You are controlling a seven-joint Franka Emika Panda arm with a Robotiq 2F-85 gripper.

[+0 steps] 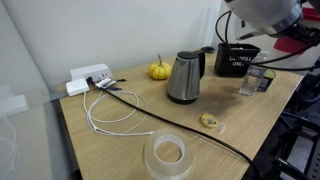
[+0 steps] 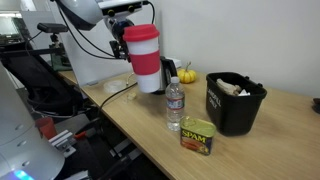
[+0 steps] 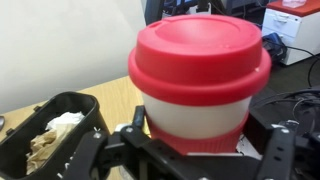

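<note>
A white cup with a red lid and red lower band [image 3: 200, 65] fills the middle of the wrist view, lid towards the camera. My gripper is shut on it, one dark finger against each side. In exterior view 2 the cup [image 2: 145, 72] is held up in the air above the table, roughly upright; the fingers are mostly hidden there. Only a red piece of the cup [image 1: 290, 45] shows at the right edge of exterior view 1, beside the arm.
A black bin [image 2: 235, 102], a water bottle [image 2: 175, 105] and a Spam can [image 2: 197, 137] stand close together. Elsewhere are a steel kettle [image 1: 186, 77], a small pumpkin [image 1: 160, 71], a tape roll [image 1: 168, 153] and cables. The table's front right in exterior view 2 is clear.
</note>
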